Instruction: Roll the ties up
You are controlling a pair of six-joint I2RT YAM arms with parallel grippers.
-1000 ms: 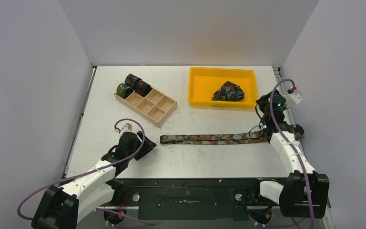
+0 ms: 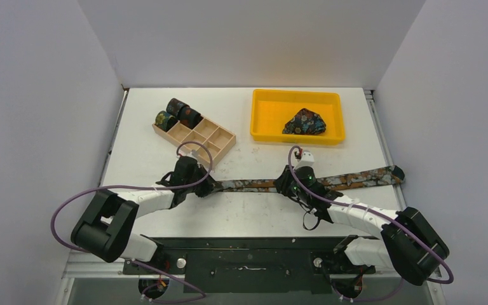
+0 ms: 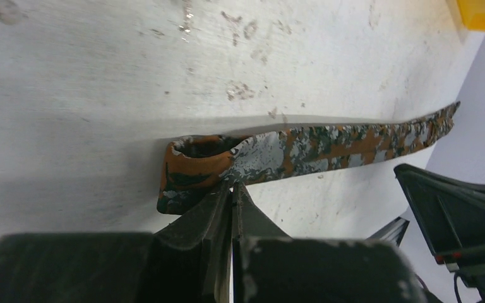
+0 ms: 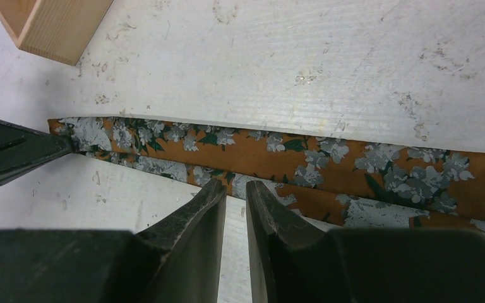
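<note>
A long folded floral tie (image 2: 368,180), brown and grey, lies flat across the table. My left gripper is shut at its left end, where the fabric (image 3: 189,170) is bent up in a small loop; I cannot tell that any cloth is between the fingertips. My right gripper is over the middle of the strip, near its lower edge, fingertips close with a slight gap, no cloth visible held between them.
Behind are a wooden divider box (image 2: 213,143) with several rolled ties (image 2: 178,108) and a yellow tray (image 2: 270,114) holding a dark bunched cloth (image 2: 304,124). The front of the table is clear.
My left gripper has moved right onto the tie's left end. My right gripper has come from beside the yellow tray down and left over the middle of the tie.
</note>
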